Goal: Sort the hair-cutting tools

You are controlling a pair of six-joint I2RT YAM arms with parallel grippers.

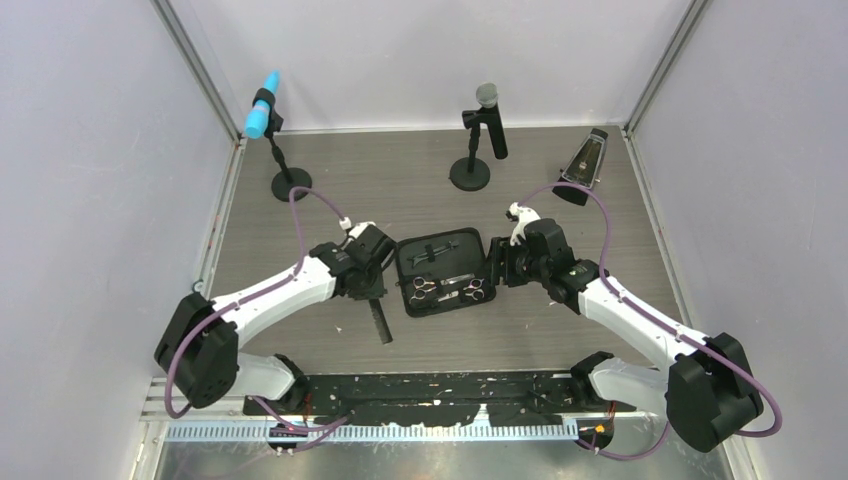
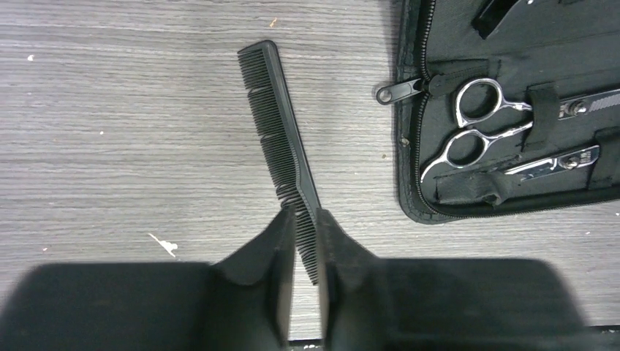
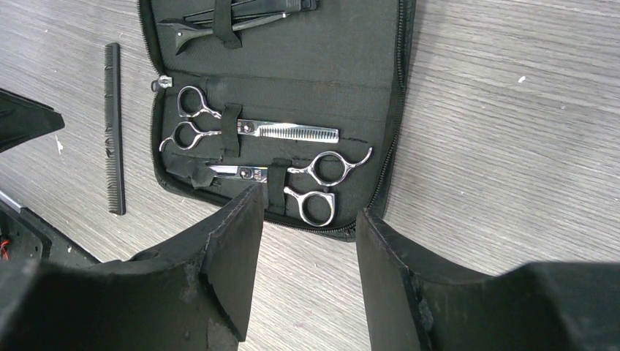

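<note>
The black comb [image 2: 281,139] lies flat on the table left of the tool case, its teeth facing left in the left wrist view. Over its lower end my left gripper stands narrowly open. The right wrist view shows a left finger [image 3: 33,121] apart from the comb [image 3: 112,131]. In the unzipped black case [image 3: 358,66], straps hold the thinning scissors [image 3: 292,131], the cutting scissors [image 3: 241,172] and a dark clip-like tool [image 3: 248,18]. My right gripper is open at the case's lower right edge, nothing between its fingers.
A blue bottle on a stand [image 1: 265,115], a dark device on a stand [image 1: 488,125] and a leaning dark object [image 1: 583,165] occupy the back. The case's zipper pull [image 2: 398,91] sticks out toward the comb. Bare table lies in front of the case.
</note>
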